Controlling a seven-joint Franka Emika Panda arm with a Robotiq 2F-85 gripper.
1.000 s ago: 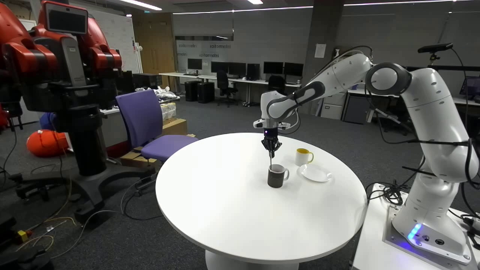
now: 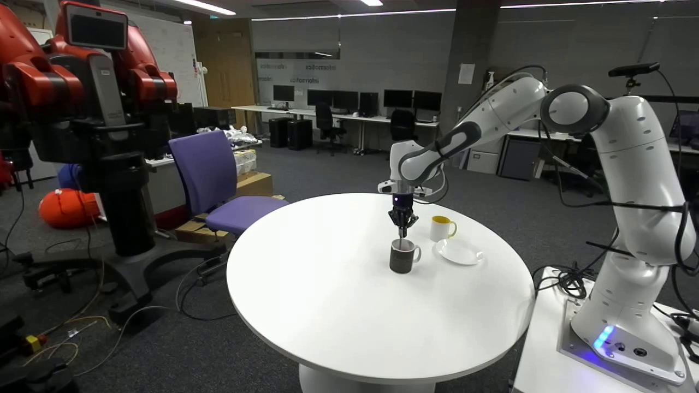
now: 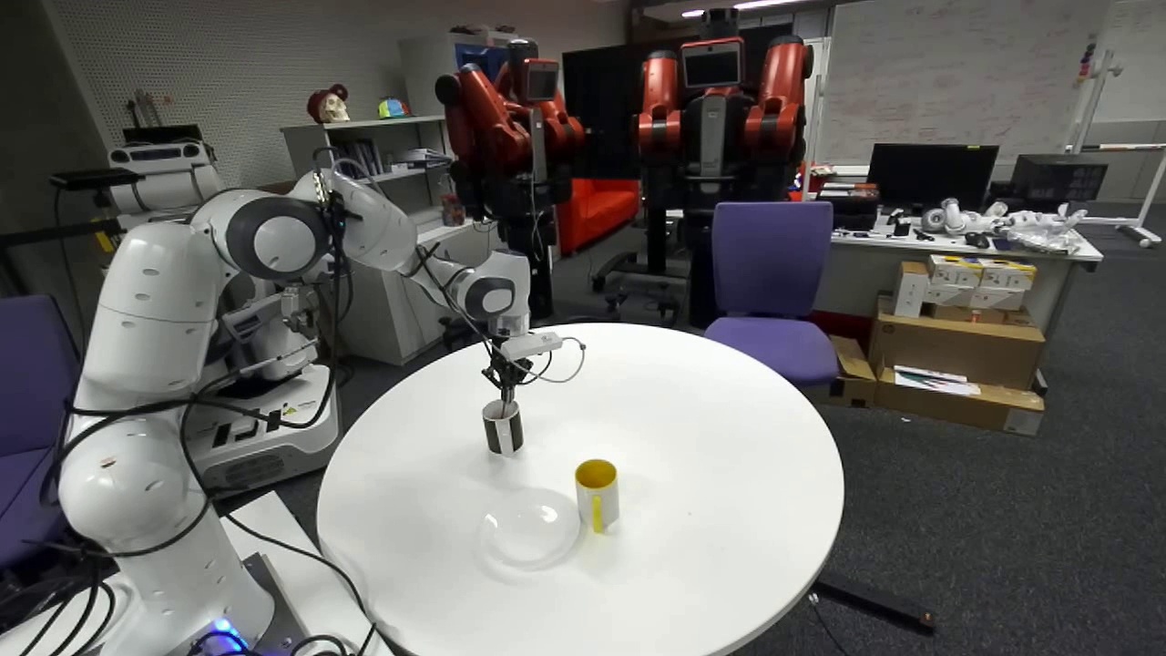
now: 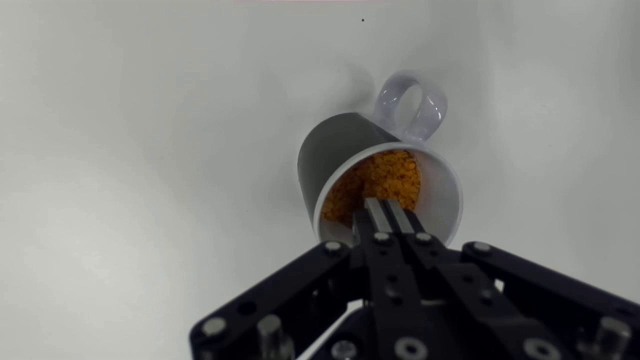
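A dark mug with a white rim (image 2: 401, 258) stands upright on the round white table (image 2: 314, 275). Orange, grainy contents (image 4: 393, 174) cover the bottom of the mug in the wrist view, and its pale handle (image 4: 430, 111) points away from the gripper. From above, my gripper reaches down into the mug's mouth. Its fingers are shut against each other, and nothing shows between them. The lowest part of the fingertips is inside the mug, and I cannot tell whether they touch the contents.
A white mug with a yellow inside (image 3: 597, 497) and a clear, shallow plate (image 3: 530, 528) stand close together on the table, near the dark mug. The table's left side in exterior view 1 is bare. A purple chair (image 2: 226, 177) stands by its edge.
In exterior view 1, my gripper has shifted a little to the right and lower over the dark mug. The mugs and plate stay where they were.
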